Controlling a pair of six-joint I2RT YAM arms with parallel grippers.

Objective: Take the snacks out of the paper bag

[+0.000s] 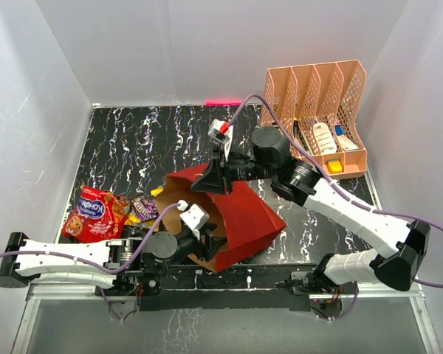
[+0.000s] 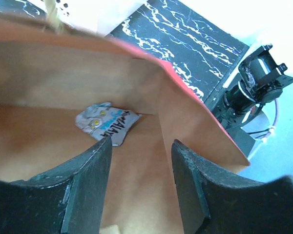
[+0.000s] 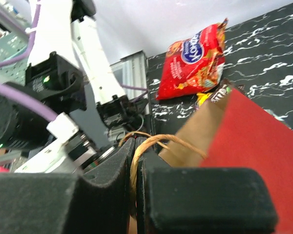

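The red paper bag point(image 1: 247, 221) lies on its side with its brown mouth facing left. My right gripper point(image 1: 207, 186) is shut on its twine handle point(image 3: 173, 139) above the bag's upper part. At the mouth, my left gripper stands open, its fingers apart with nothing between them. Deeper inside the bag, a grey-white snack packet point(image 2: 107, 122) rests ahead of those fingers. A pale corner of something point(image 2: 110, 229) shows at the bottom of the left wrist view. Left of the bag lie a large red Ahoy bag point(image 1: 96, 214) and a dark purple packet point(image 1: 144, 208).
A peach divided organizer point(image 1: 321, 110) holding small items stands at the back right. Yellow packets beside the purple one are partly covered by the bag and left arm. A bright pink object lies at the back edge of the black marbled table point(image 1: 162, 140).
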